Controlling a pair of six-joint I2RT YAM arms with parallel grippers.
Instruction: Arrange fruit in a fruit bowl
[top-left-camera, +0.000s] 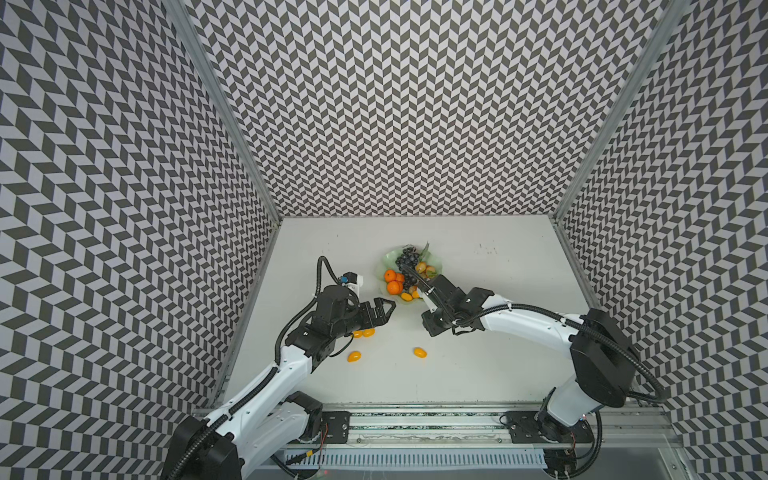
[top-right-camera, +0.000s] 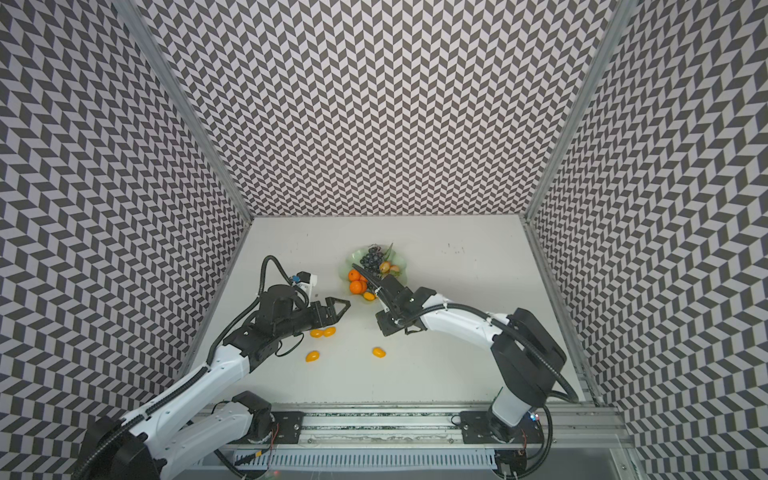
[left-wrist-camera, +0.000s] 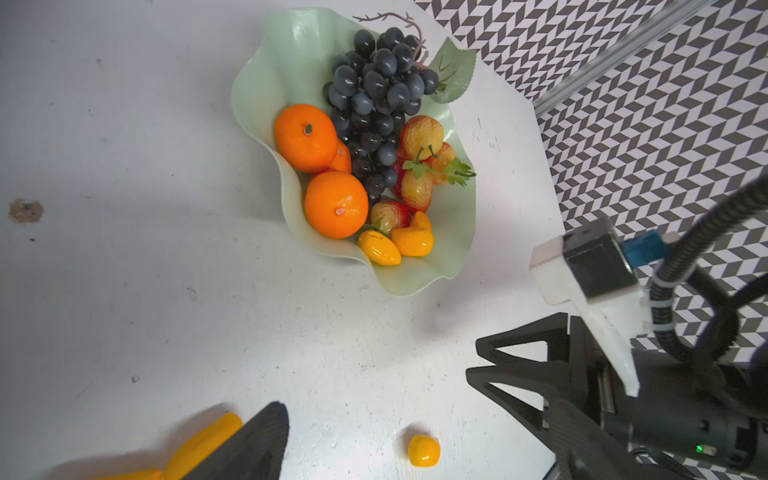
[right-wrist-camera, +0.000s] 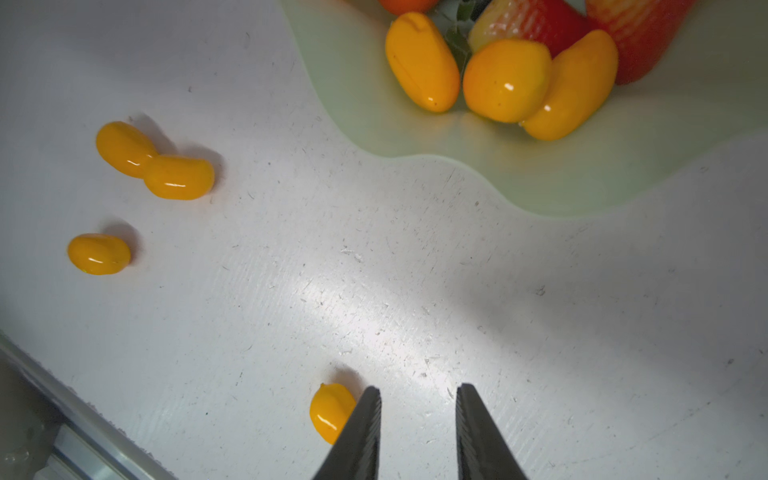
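Note:
The pale green wavy bowl (left-wrist-camera: 276, 64) holds dark grapes (left-wrist-camera: 376, 88), oranges (left-wrist-camera: 336, 205), red-yellow strawberries (left-wrist-camera: 417, 190) and small yellow fruits (left-wrist-camera: 379, 248). Outside it, two yellow fruits (right-wrist-camera: 180, 177) touch each other on the table, a third yellow fruit (right-wrist-camera: 99, 253) lies nearby, and another yellow fruit (right-wrist-camera: 331, 411) is alone near the right gripper. My left gripper (top-left-camera: 386, 310) hovers left of centre in front of the bowl, fingers wide apart and empty. My right gripper is part open over bare table, nothing between its fingers, the lone fruit just left of them.
White table (top-left-camera: 496, 368) is clear on the right and at the back. Both arms stand close together in front of the bowl, with cables along them. A metal rail (top-left-camera: 432, 408) borders the front edge; patterned walls enclose the other sides.

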